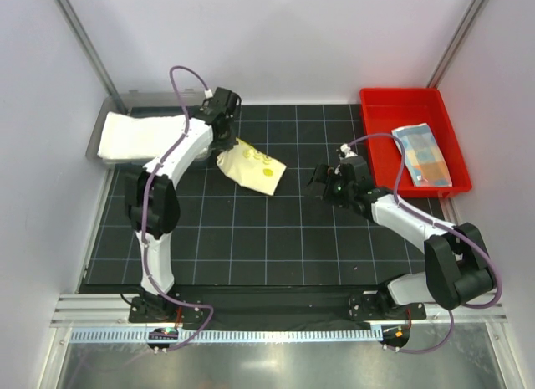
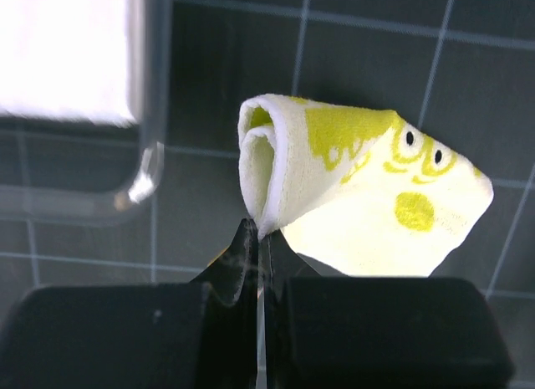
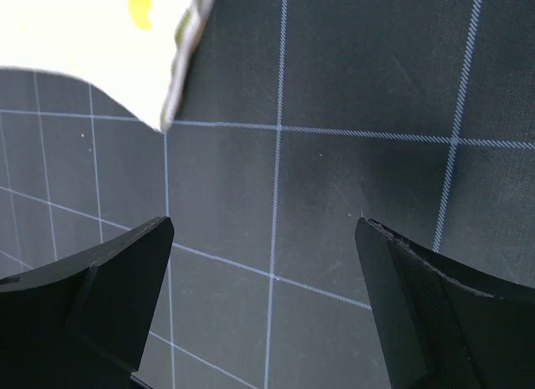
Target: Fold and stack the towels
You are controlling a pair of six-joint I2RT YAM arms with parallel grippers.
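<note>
A white towel with a yellow face print (image 1: pixel 252 166) hangs from my left gripper above the dark mat near the middle, its left edge curled up in a fold. My left gripper is shut on that folded edge, and the rest of the towel (image 2: pixel 376 192) trails off to the right in the left wrist view. To the towel's right, my right gripper (image 1: pixel 316 182) stands open, with only bare mat between its fingers. A corner of the towel (image 3: pixel 100 46) shows at upper left in the right wrist view, apart from those fingers (image 3: pixel 129 293).
A clear bin (image 1: pixel 104 123) with white cloth (image 1: pixel 138 138) stands at back left, close to the left gripper. The red bin (image 1: pixel 376 113) at right holds a folded patterned towel (image 1: pixel 422 155). The front of the mat (image 1: pixel 251 247) is clear.
</note>
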